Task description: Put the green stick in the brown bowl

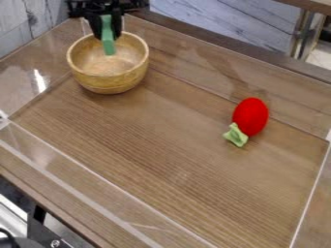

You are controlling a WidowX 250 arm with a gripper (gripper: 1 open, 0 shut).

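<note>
The brown bowl (111, 82) stands at the back left of the table. Over its far part, the green stick (107, 39) hangs upright, its lower end within the bowl's outline. My dark gripper (106, 16) is at the top edge of the view, shut on the stick's upper end. Whether the stick's lower end touches the bowl cannot be made out, and the gripper's upper part is cut off by the frame.
A red egg-shaped object (250, 116) with a small pale green piece (234, 136) beside it lies at the right. Bare wooden table (168, 165) fills the middle and front. A grey wood-plank wall borders the back left.
</note>
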